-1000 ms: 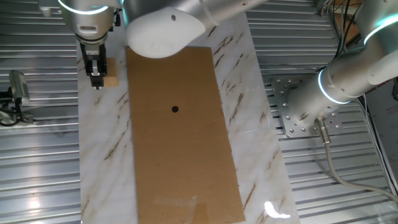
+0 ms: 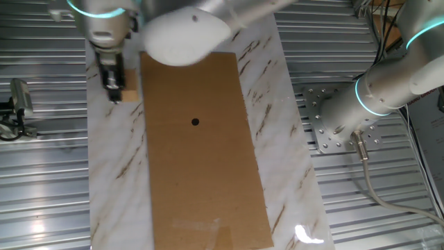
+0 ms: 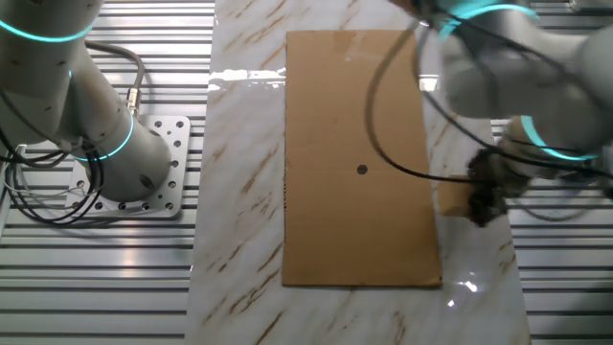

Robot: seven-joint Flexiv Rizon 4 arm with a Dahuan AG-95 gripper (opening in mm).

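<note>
In exterior view 1, my gripper point(image 2: 114, 101) is at the upper left, pointing down over the marble-patterned tabletop. A tan block point(image 2: 130, 86) juts out from the right side of its fingers and travels with them, so the gripper must be shut on it. Exterior view 2 shows the same block point(image 3: 453, 197) just left of the dark, blurred gripper point(image 3: 482, 213). The contact between fingers and block is hidden in both views. A brown cardboard sheet point(image 2: 187, 167) with a black dot point(image 2: 195, 121) lies flat beside the block.
The marble tabletop point(image 2: 118, 187) is bare on both sides of the cardboard. Slatted metal surfaces flank it. A grey cable point(image 2: 371, 187) runs from the robot's base point(image 2: 343, 114) at the right. A small metal fixture point(image 2: 21, 104) stands at the far left.
Gripper and block have shifted slightly down and right in exterior view 1 over the last second. Now both are nearer the cardboard's edge. The cardboard has stayed still.
</note>
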